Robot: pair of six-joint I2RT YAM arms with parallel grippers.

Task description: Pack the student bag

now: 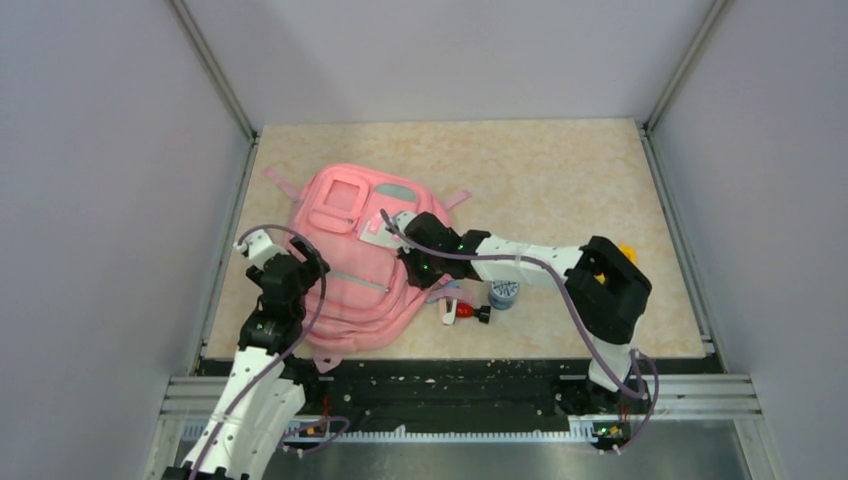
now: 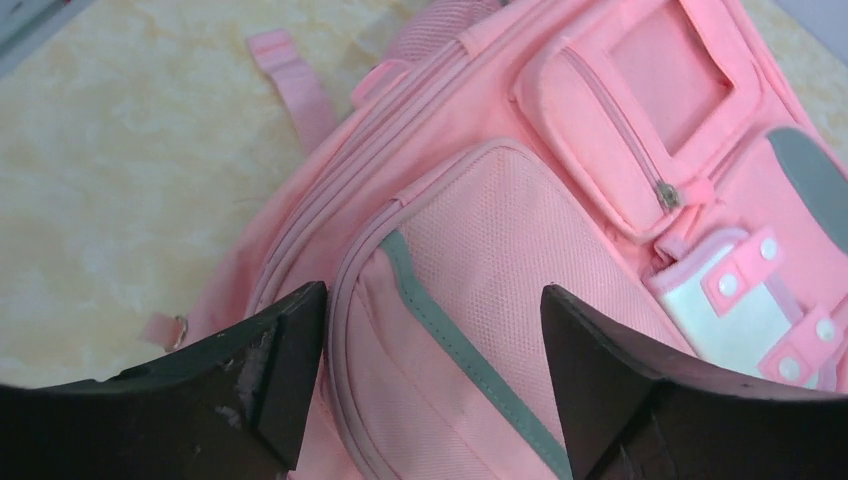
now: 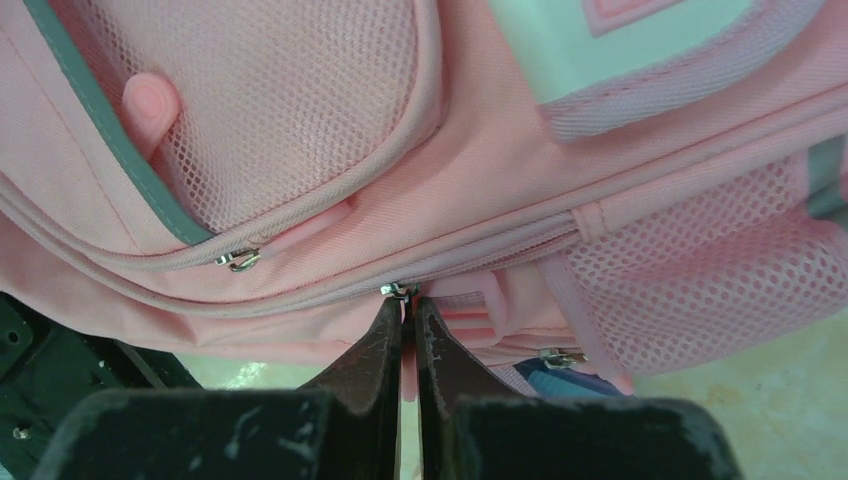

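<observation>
A pink backpack [image 1: 350, 310] lies flat on the left side of the table, grey-green trim [image 2: 470, 365] running across its mesh front pocket. Over its left edge, my left gripper is partly open, fingers apart, with only bag fabric visible below the gap. At the bag's lower right edge, my right gripper is shut on a zipper pull; the metal slider [image 3: 399, 290] sits right at the fingertips. Another zipper slider [image 3: 238, 260] lies on the front pocket seam.
Right of the bag are a white item [image 1: 448, 312], a red and black item [image 1: 468, 311] and a blue round container [image 1: 503, 294]. A yellow object [image 1: 627, 253] is partly hidden behind the right arm. The back right of the table is clear.
</observation>
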